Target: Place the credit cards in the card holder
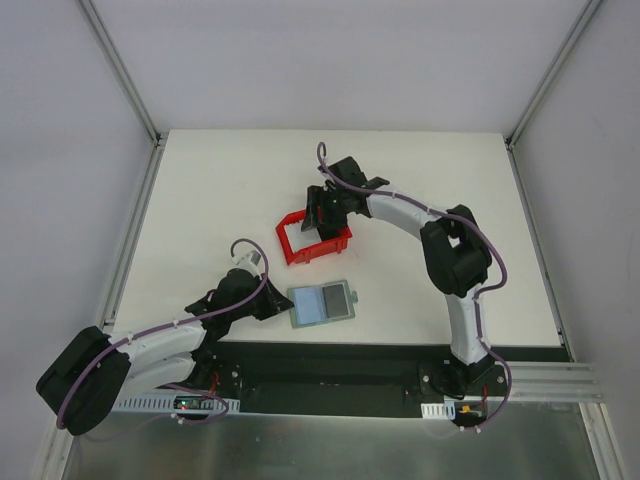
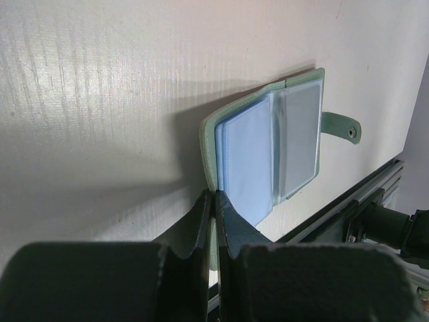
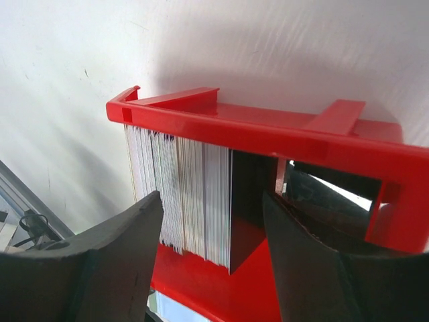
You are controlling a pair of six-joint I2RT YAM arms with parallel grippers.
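Note:
A red tray [image 1: 305, 253] near the table's middle holds a row of white cards [image 3: 191, 194] on edge, beside an empty dark section. My right gripper is over it, open, the cards between and beyond its fingers. The open green card holder [image 1: 323, 303] lies below the tray, with a blue panel [image 2: 244, 157] and a clear sleeve [image 2: 299, 134]. My left gripper is shut at the holder's left edge; whether any of that edge sits between its fingertips is unclear.
The white table [image 1: 190, 190] is clear at the back and right. Its front edge with a dark rail lies just below the card holder.

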